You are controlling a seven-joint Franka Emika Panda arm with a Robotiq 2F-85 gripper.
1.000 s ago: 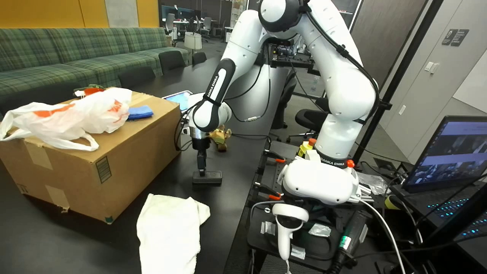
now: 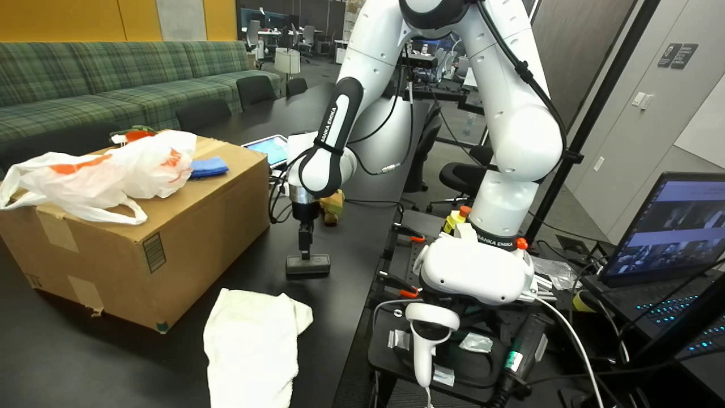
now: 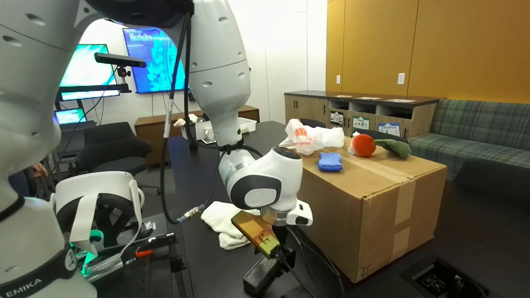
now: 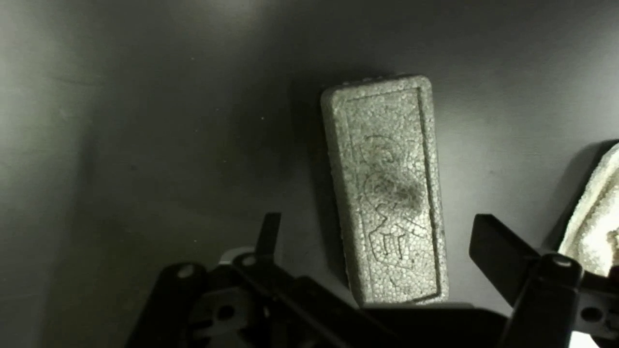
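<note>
A grey speckled block [image 4: 389, 191], long and eraser-like with marks pressed into its top, lies flat on the dark table. The wrist view shows my gripper open, one black finger [image 4: 268, 235] off to the left of the block and the other [image 4: 493, 249] to its right, with clear gaps on both sides. In the first exterior view the gripper [image 2: 305, 255] points straight down right at the block [image 2: 307, 266]. The second exterior view shows the block [image 3: 261, 275] partly hidden by the gripper.
A white cloth [image 2: 251, 347] lies on the table close by. A big cardboard box [image 2: 197, 238] stands beside the arm, bearing a white plastic bag [image 2: 129, 173], a blue sponge [image 3: 330, 161], and a red round item [image 3: 363, 145]. Bare tabletop extends around the block.
In the first exterior view, my arm and gripper have shifted slightly to the right, and the hand sits a little differently over the block. The block and cloth look unmoved.
</note>
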